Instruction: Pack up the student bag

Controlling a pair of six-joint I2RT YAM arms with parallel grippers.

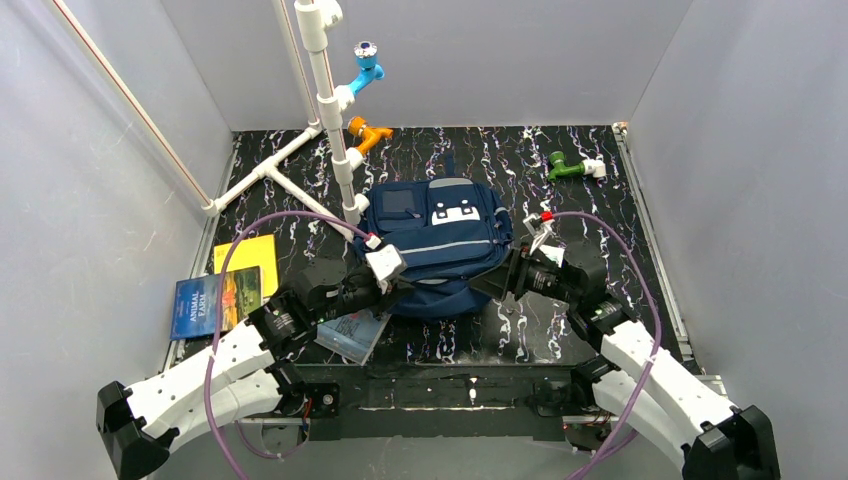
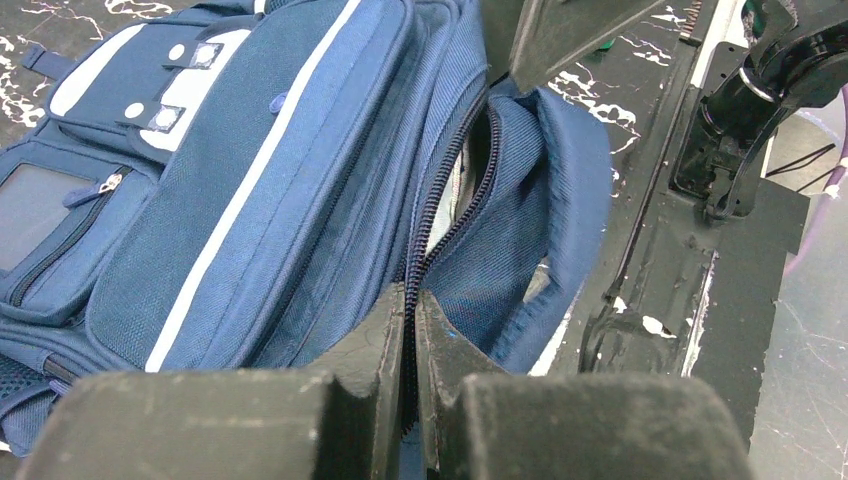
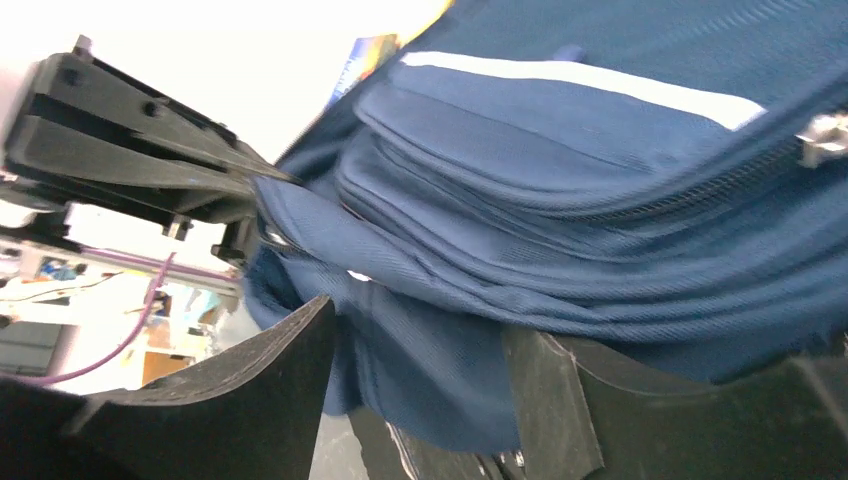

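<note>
A navy backpack (image 1: 440, 240) lies mid-table, its main compartment zipper partly open along the near side, showing a light interior in the left wrist view. My left gripper is shut at that zipper edge, its fingertips pinching the zipper tape. My right gripper stands open at the bag's near right, fingers spread around the lower navy fabric flap; the right wrist view is blurred. Books lie at left: a blue one (image 1: 195, 305) titled Animal Farm, a yellow one (image 1: 255, 255), and a pale blue book (image 1: 345, 335) partly under the left arm.
A white pipe stand (image 1: 335, 130) with blue and orange taps rises behind the bag's left side. A green tap (image 1: 567, 170) lies at the back right. Bare table shows right of the bag.
</note>
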